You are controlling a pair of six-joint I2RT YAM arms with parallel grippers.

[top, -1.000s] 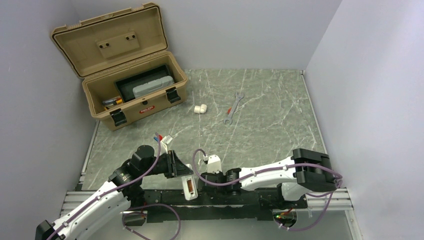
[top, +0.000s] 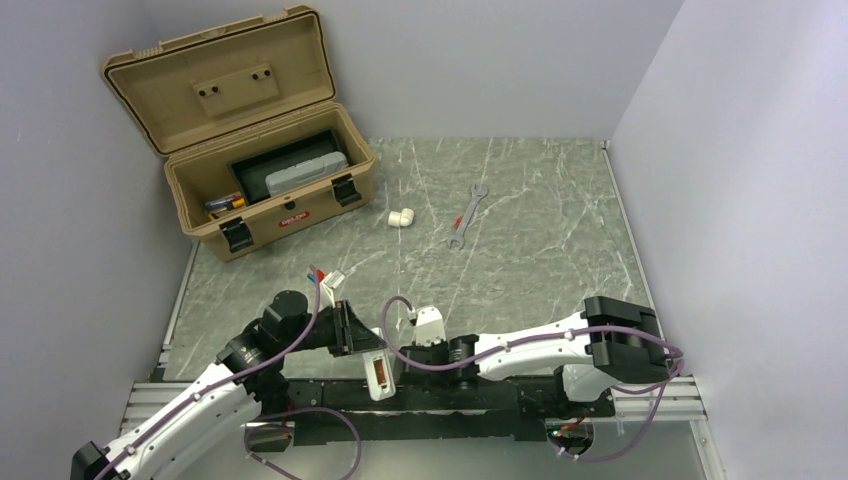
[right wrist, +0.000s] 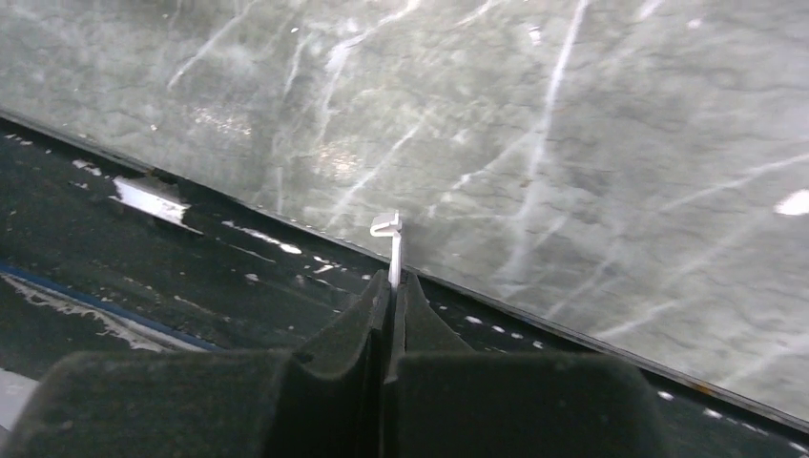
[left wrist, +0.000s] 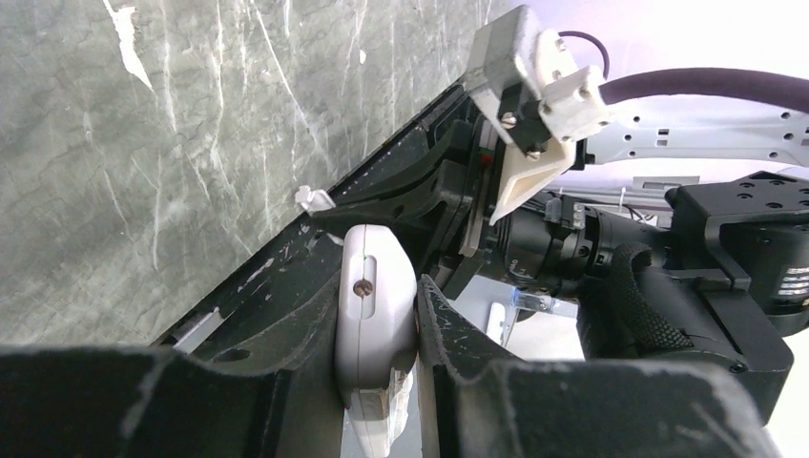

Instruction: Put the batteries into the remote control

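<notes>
The white remote control [top: 386,391] hangs over the front edge of the table, its open battery bay facing up with something copper-coloured inside. My left gripper [top: 377,342] is shut on it. In the left wrist view the remote [left wrist: 375,324] is end-on between the black fingers. Close to its right, my right gripper is shut, with a thin white piece [right wrist: 387,227] sticking out from its tips. That piece [left wrist: 313,198] also shows beyond the remote in the left wrist view, apart from it. I cannot tell whether it is the battery cover.
An open tan toolbox [top: 285,215] stands at the back left. A white pipe elbow [top: 401,218] and a wrench [top: 467,217] lie on the grey marbled table [top: 540,240]. Small red and blue items [top: 317,275] lie behind the left arm. The table's right side is clear.
The right gripper has shifted very slightly beside the remote. The left arm and the remote stay where they were.
</notes>
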